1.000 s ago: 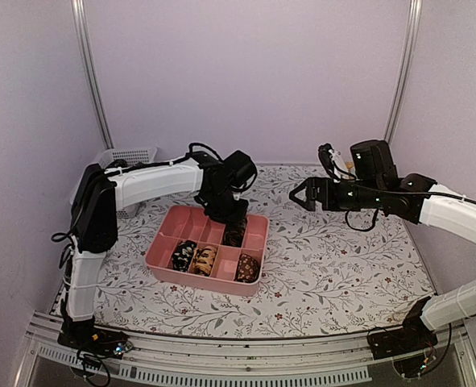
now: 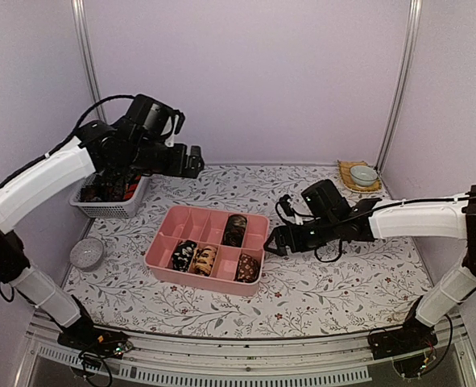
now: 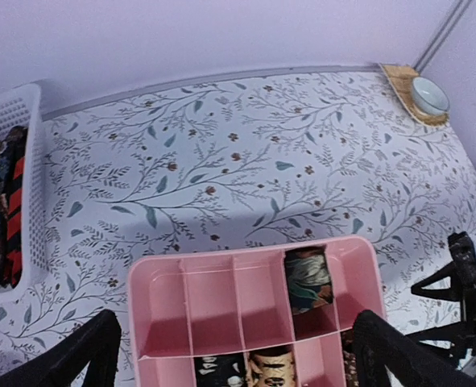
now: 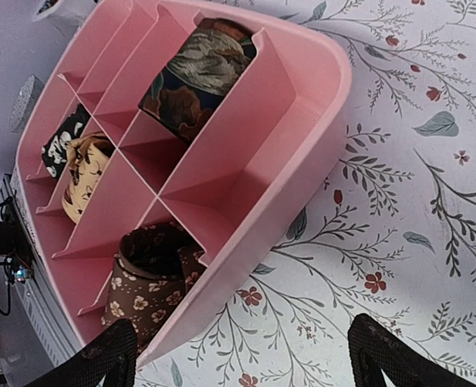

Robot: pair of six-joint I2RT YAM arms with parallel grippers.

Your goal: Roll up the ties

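Observation:
A pink divided organizer stands mid-table, holding rolled ties: a dark green one in a back compartment, a black-and-white one, a tan one and a brown floral one along the front. Other compartments are empty. My left gripper is raised high over the back left of the organizer, open and empty. My right gripper hovers just right of the organizer, fingers apart, with nothing visible between them.
A white basket of dark and red-striped fabric stands at back left. A bowl sits on a yellow mat at back right, a clear dish at left. The table's front right is clear.
My left gripper has lifted from the organizer's back compartment up and leftward, uncovering the dark green tie. My right gripper has moved down and left toward the organizer's right wall.

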